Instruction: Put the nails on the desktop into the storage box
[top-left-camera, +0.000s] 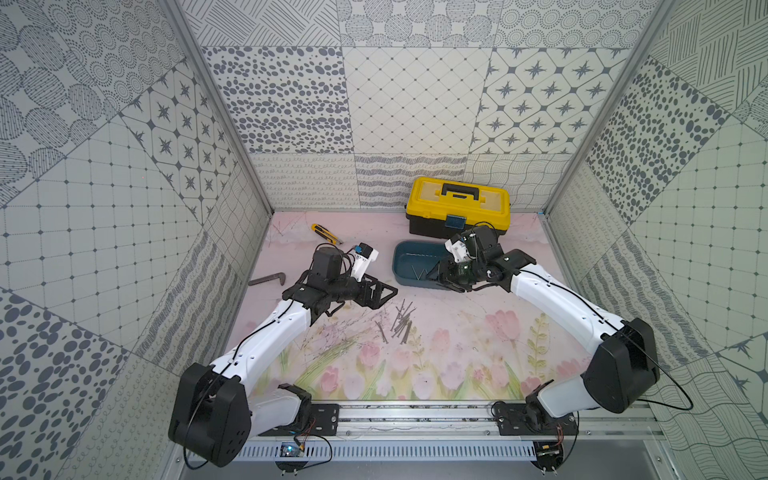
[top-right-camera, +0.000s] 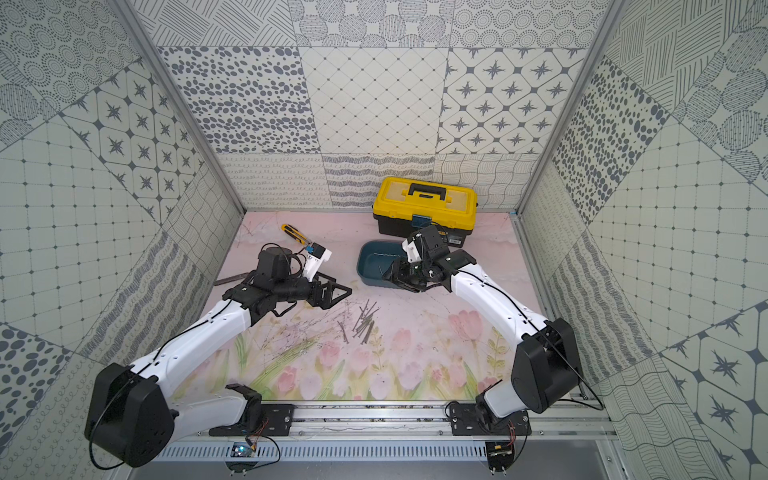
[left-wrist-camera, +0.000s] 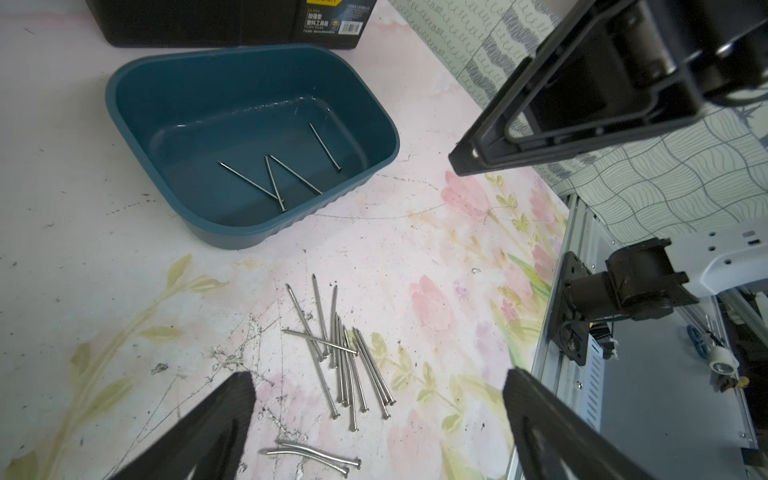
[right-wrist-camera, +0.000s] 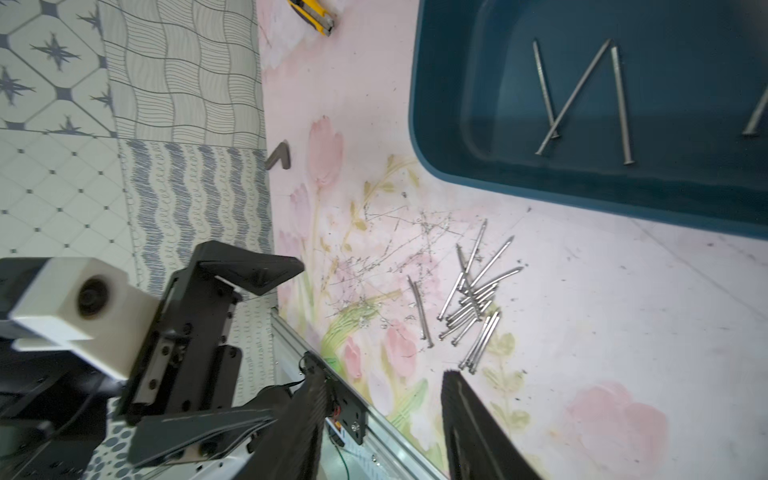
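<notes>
A pile of loose steel nails (left-wrist-camera: 344, 364) lies on the pink floral desktop (top-left-camera: 504, 344), with a few separate nails beside it. The blue storage box (left-wrist-camera: 240, 96) stands behind the pile, several nails lying inside. My left gripper (top-left-camera: 376, 296) hangs over the desk left of the box, above and behind the pile; in the left wrist view its blurred fingers are apart and empty. My right gripper is at the box's front right in the top views; its fingers are apart with nothing between them.
A yellow-lidded toolbox (top-left-camera: 456, 204) stands behind the box. A utility knife (top-left-camera: 324, 233) and a dark wrench-like tool (top-left-camera: 268, 278) lie at the left. The front and right of the desk are mostly clear.
</notes>
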